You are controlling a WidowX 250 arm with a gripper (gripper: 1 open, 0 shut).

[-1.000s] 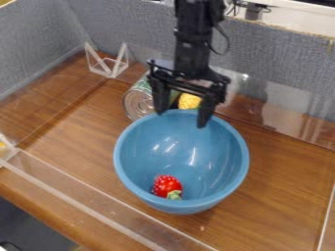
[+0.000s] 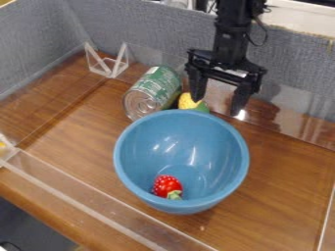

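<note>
My black gripper (image 2: 217, 92) hangs open at the back centre, above and behind the blue bowl, near a small yellow-and-green object (image 2: 191, 103) just behind the bowl's rim. Whether it touches that object I cannot tell. The large blue bowl (image 2: 210, 157) holds a red strawberry (image 2: 167, 186) at its lower left. A green can (image 2: 153, 91) lies on its side to the left of the gripper, behind the bowl.
A clear plastic stand (image 2: 108, 63) stands at the back left by the grey padded walls. The wooden floor (image 2: 59, 142) is clear to the left and to the right of the bowl. A yellow object sits at the left edge.
My gripper has moved to the right and slightly back in the view, away from over the bowl's rear rim. The bowl, can and strawberry look unmoved.
</note>
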